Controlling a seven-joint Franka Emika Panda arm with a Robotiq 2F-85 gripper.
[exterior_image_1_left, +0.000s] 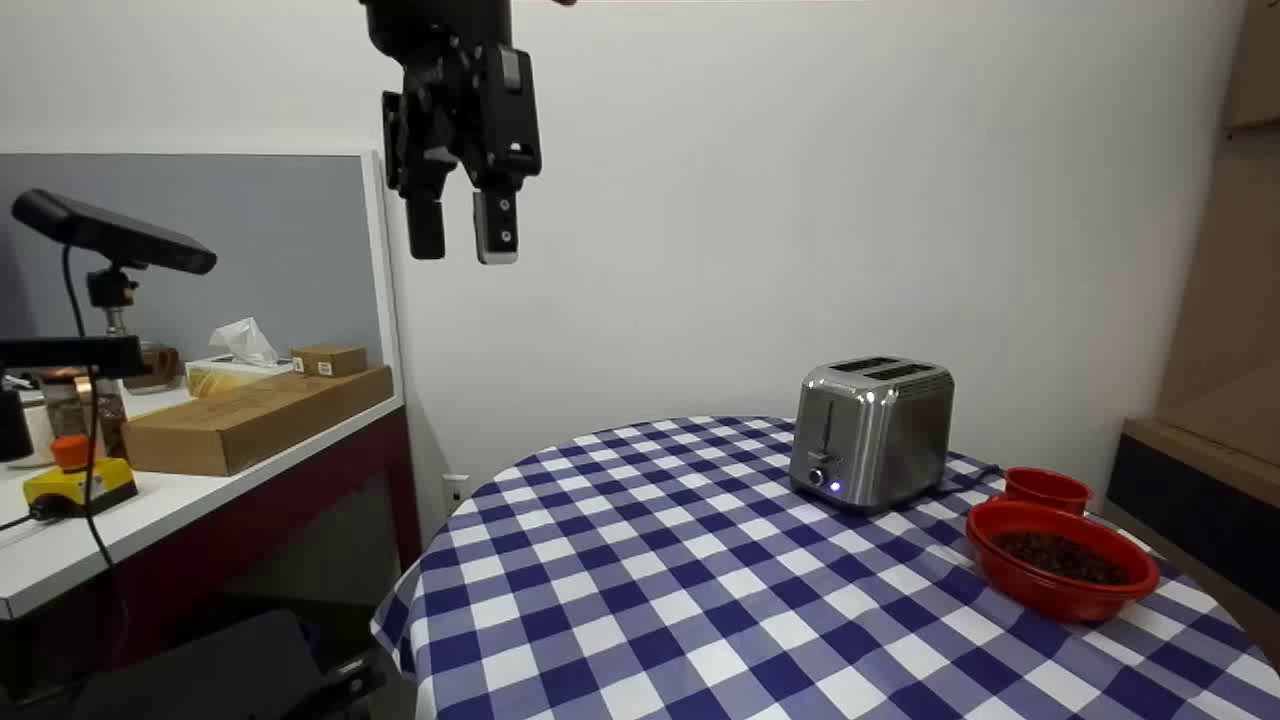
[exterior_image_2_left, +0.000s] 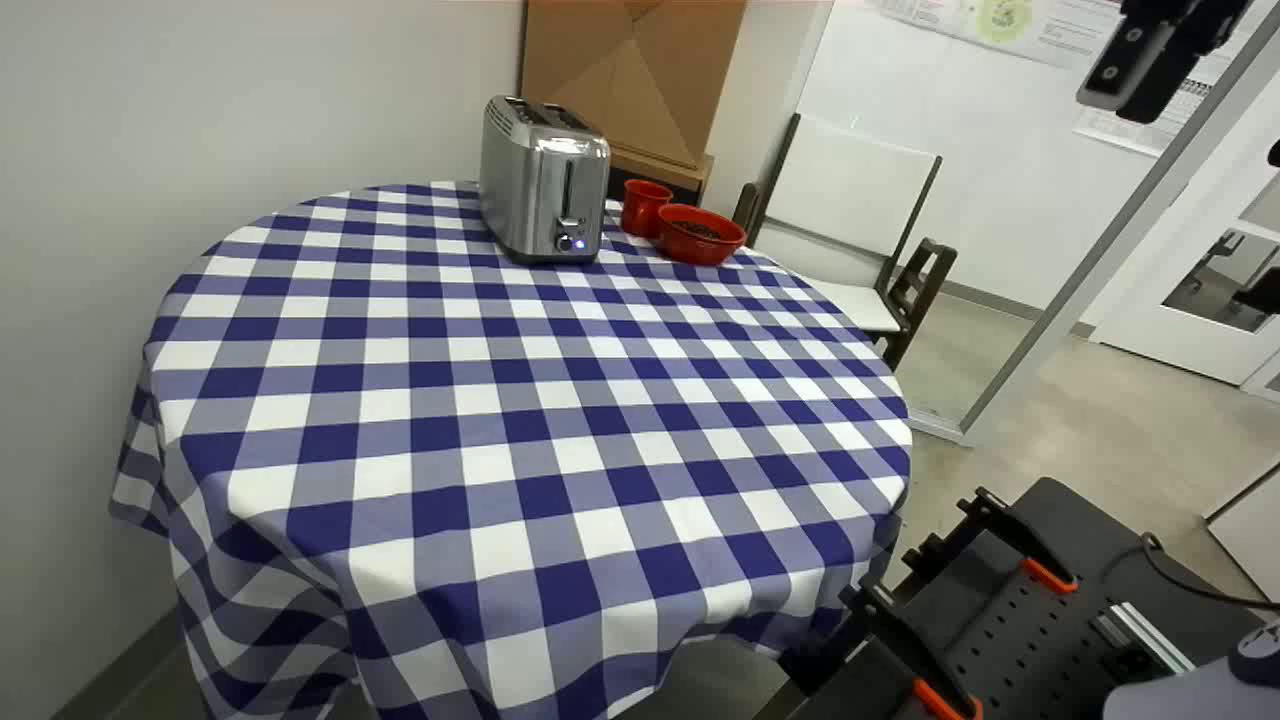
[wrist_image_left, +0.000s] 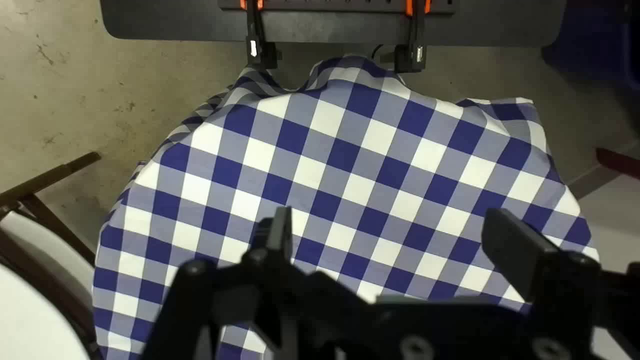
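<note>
High above the left side of the table in exterior view 1, my gripper (exterior_image_1_left: 462, 228) stands open, a clear gap between its fingers and nothing in it. In the wrist view the gripper shows its fingers wide apart over bare checkered cloth. A silver two-slot toaster (exterior_image_1_left: 872, 438) stands upright on the table, a small light glowing by its knob. Beside it are a red cup (exterior_image_1_left: 1047, 487) and a red bowl (exterior_image_1_left: 1062, 600) holding dark pieces. These objects are out of the wrist view.
The round table wears a blue-and-white checkered tablecloth (exterior_image_2_left: 480, 396), mostly bare. A white side table (exterior_image_1_left: 180, 492) at left carries a cardboard box (exterior_image_1_left: 258, 420), a tissue box and a yellow emergency-stop button (exterior_image_1_left: 80, 480). A chair (exterior_image_2_left: 852, 228) stands behind the table.
</note>
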